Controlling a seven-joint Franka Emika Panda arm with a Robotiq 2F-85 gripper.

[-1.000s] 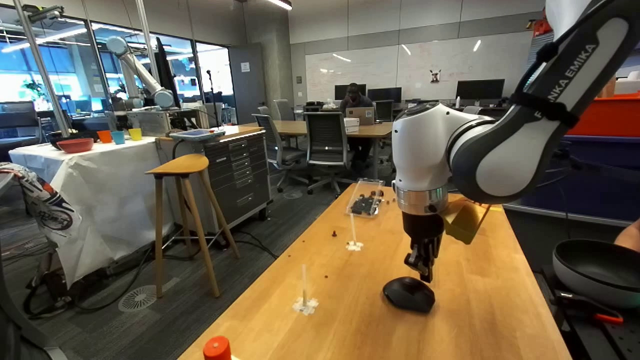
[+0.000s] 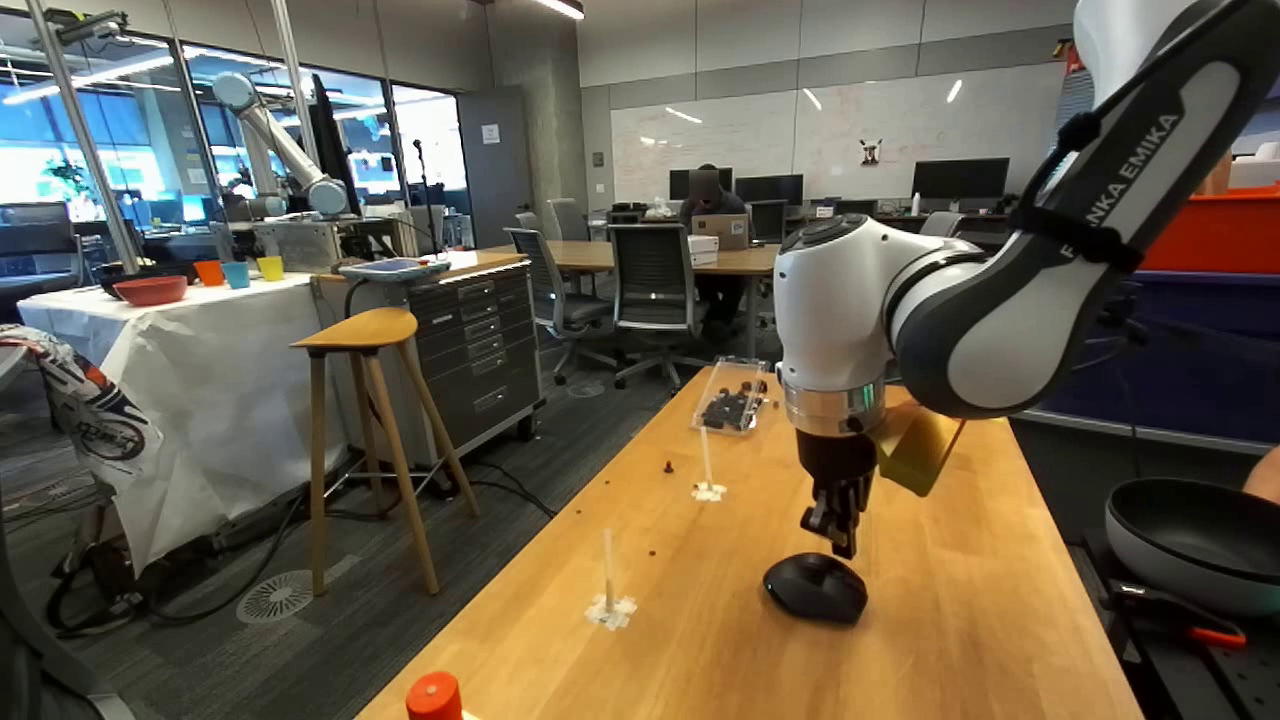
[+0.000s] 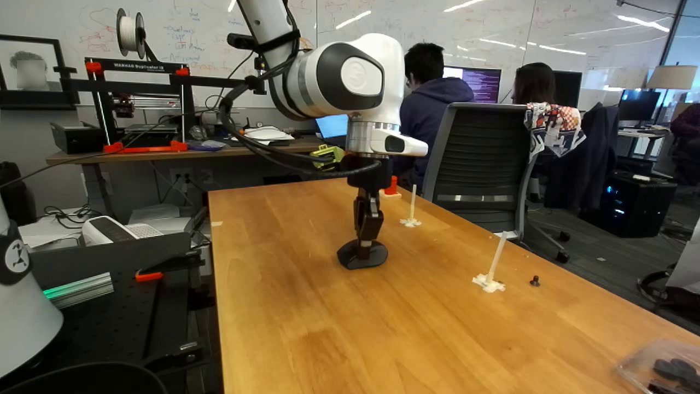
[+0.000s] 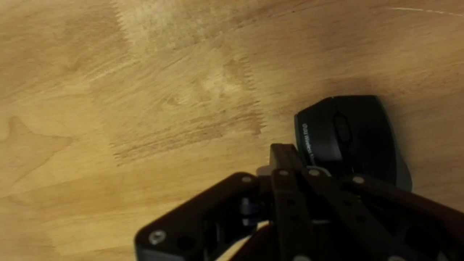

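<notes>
A black computer mouse (image 2: 816,588) lies flat on the wooden table (image 2: 948,624). My gripper (image 2: 830,547) points down just behind the mouse in the first exterior view, its fingers together. Seen from the second exterior view, the gripper (image 3: 363,250) stands in front of the mouse (image 3: 377,256) and overlaps it. In the wrist view the dark fingertips (image 4: 285,153) sit beside the printed edge of the mouse (image 4: 348,135), very close to it; whether they touch cannot be told. Nothing shows between the fingers.
Two thin upright sticks (image 2: 608,570) are taped along the table's edge. A clear tray of dark parts (image 2: 732,402) lies at the far end, and a red-orange cap (image 2: 434,696) stands at the near edge. Bare tabletop surrounds the mouse.
In the first exterior view, the arm and gripper have shifted slightly left and a little up. The mouse has moved very slightly left. The fingers remain together.
</notes>
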